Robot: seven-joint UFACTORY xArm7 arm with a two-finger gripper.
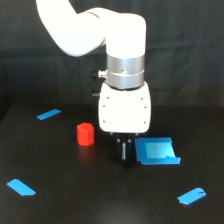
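Note:
A small red block [85,133] stands on the dark table, left of the arm. To the right lies a square outlined in blue [172,160], with a paler blue-green inside. My gripper [123,151] hangs from the white arm between the two, pointing down, closer to the blue square. Its dark fingers are hard to make out against the black table, so whether they are apart or together does not show clearly. Nothing can be seen held between them.
Strips of blue tape lie on the table at back left [48,115], front left [20,187] and front right [192,196]. The front middle of the dark table [105,195] looks clear. A dark curtain [190,50] hangs behind.

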